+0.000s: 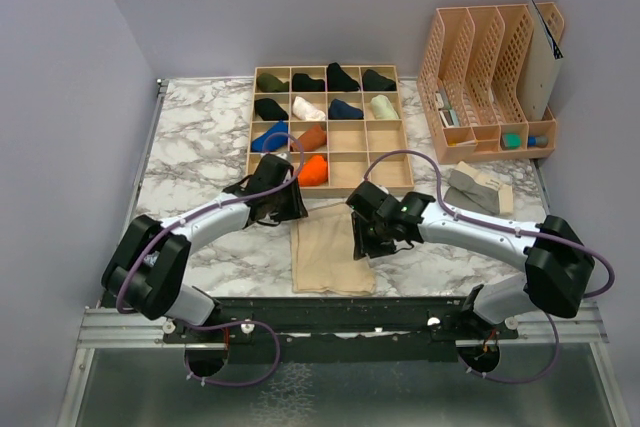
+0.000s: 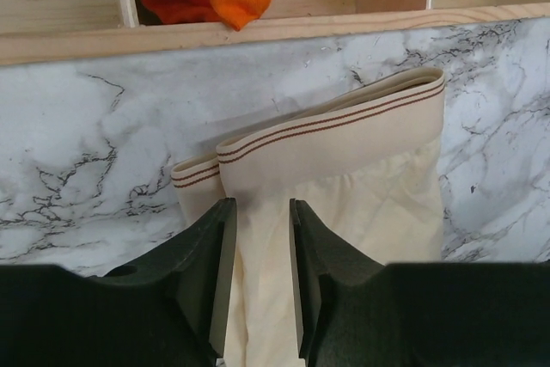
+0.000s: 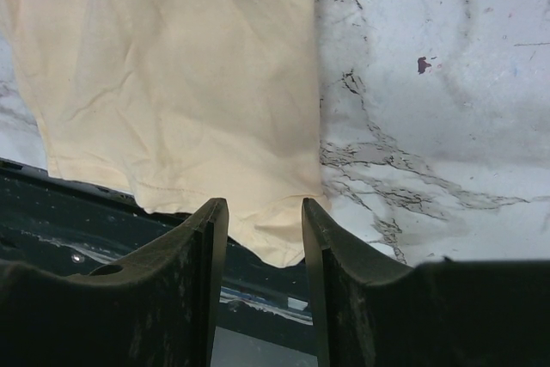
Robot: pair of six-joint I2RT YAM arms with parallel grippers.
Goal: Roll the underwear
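The cream underwear lies flat on the marble table, its waistband toward the organizer and its lower end over the table's front edge. In the left wrist view the waistband with its dark red stripes shows clearly. My left gripper is over the left part of the underwear, just below the waistband, its fingers apart with nothing gripped between them. My right gripper is above the lower right corner of the cloth, its fingers also parted. Whether either one touches the cloth is hard to tell.
A wooden organizer with rolled clothes stands just behind the underwear; an orange roll sits in its front row. Grey and beige folded cloths lie to the right, near a pink rack. Bare marble is at the left.
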